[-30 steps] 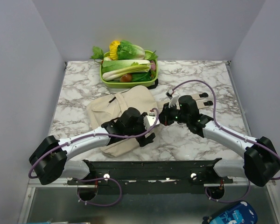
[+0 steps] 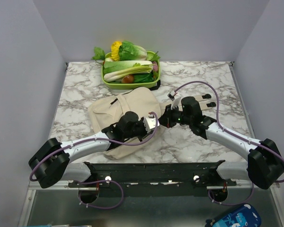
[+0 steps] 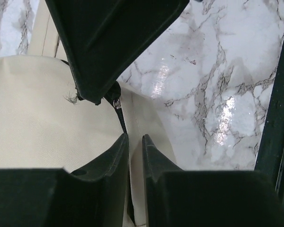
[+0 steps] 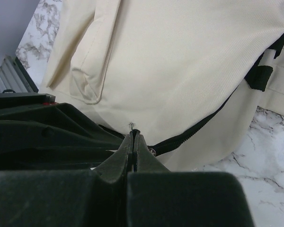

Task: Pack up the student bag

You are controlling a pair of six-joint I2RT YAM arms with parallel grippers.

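Note:
A cream canvas bag (image 2: 109, 106) lies on the marble table, its black zipper along the near edge. My left gripper (image 2: 144, 135) is over its lower part; in the left wrist view its fingertips (image 3: 135, 138) are close together over the zipper tape, with a narrow gap. My right gripper is shut at the zipper by its metal pull, a dark bit of tape at the fingertips. In the left wrist view the dark right gripper reaches in from above to the zipper end (image 3: 114, 94).
A green basket of vegetables (image 2: 130, 84) stands at the back. Strap ends (image 2: 206, 99) lie on the right. Marble is clear at the left and right. A blue case (image 2: 236, 217) sits below the front edge.
My left gripper has narrowed from a wider spread and shifted slightly toward the back over the bag. The right arm has not visibly moved.

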